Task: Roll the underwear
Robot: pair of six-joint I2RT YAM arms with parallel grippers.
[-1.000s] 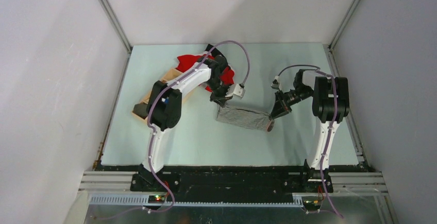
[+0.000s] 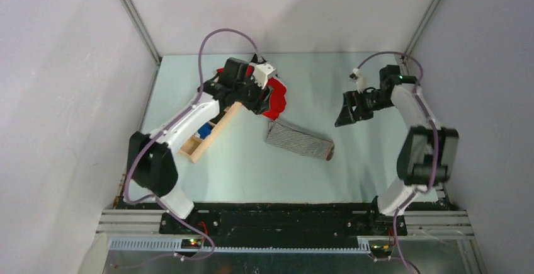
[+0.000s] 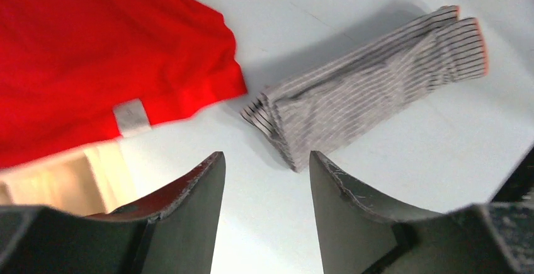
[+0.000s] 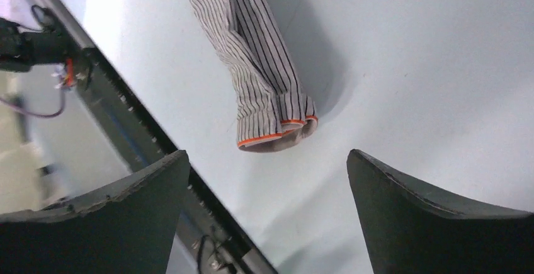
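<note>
The grey striped underwear (image 2: 299,140) lies on the table as a long folded strip, its orange-edged waistband end toward the right. In the left wrist view the underwear (image 3: 359,91) has a loose fold along its far side. My left gripper is open above the table by the strip's left end, nothing between its fingers. In the right wrist view, the waistband end of the underwear (image 4: 277,119) opens toward my right gripper. That gripper is open and empty, up and to the right of the cloth.
Red cloth (image 2: 275,97) lies behind the left gripper, partly hidden by the arm. A wooden compartment box (image 2: 196,148) holding something blue stands on the left. The table's front middle and right side are clear.
Both grippers have let go of the underwear's ends and drawn away, the left one up and leftward, the right one up and rightward. The strip is a little narrower at its right end.
</note>
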